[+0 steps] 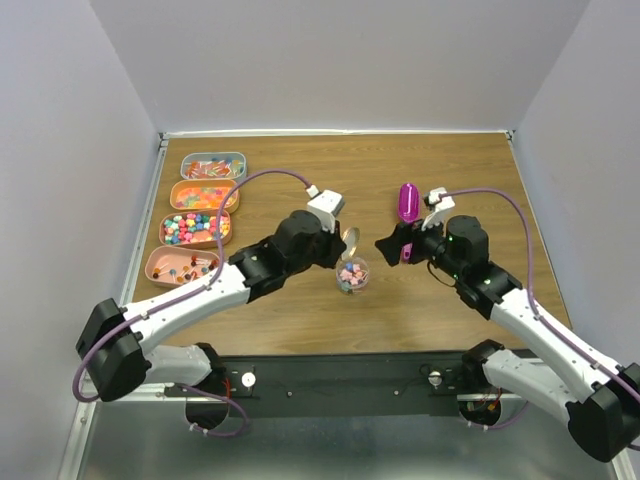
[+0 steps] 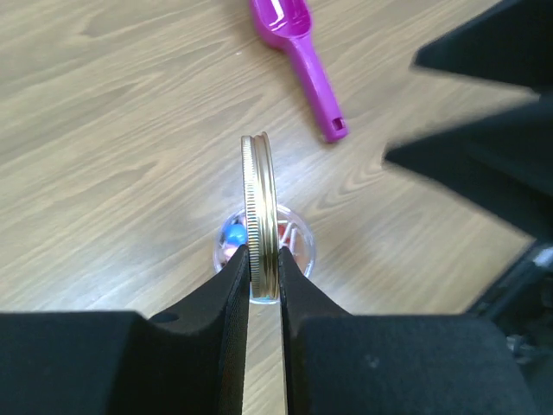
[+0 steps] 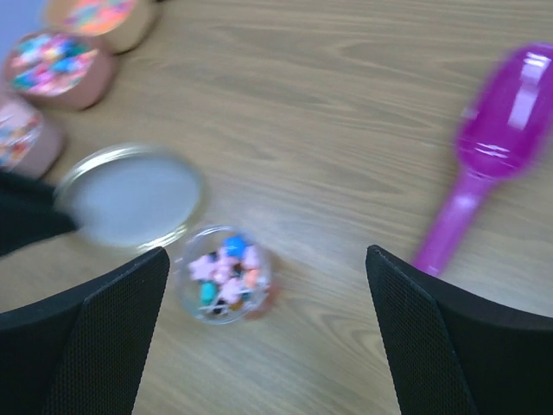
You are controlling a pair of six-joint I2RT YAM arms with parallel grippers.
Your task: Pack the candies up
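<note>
A round clear jar (image 1: 352,276) of mixed candies stands mid-table, below both grippers. My left gripper (image 1: 336,240) is shut on the jar's round lid (image 2: 260,207), seen edge-on in the left wrist view and held above the jar, which is uncovered. My right gripper (image 1: 388,246) stands open to the right, higher than the jar; the right wrist view shows nothing between its fingers, with the candy jar (image 3: 223,275) beyond them.
Four containers of candies (image 1: 195,228) line the left side of the table. A purple scoop (image 1: 408,200) lies right of the jar, partly under the right arm. The back middle is clear.
</note>
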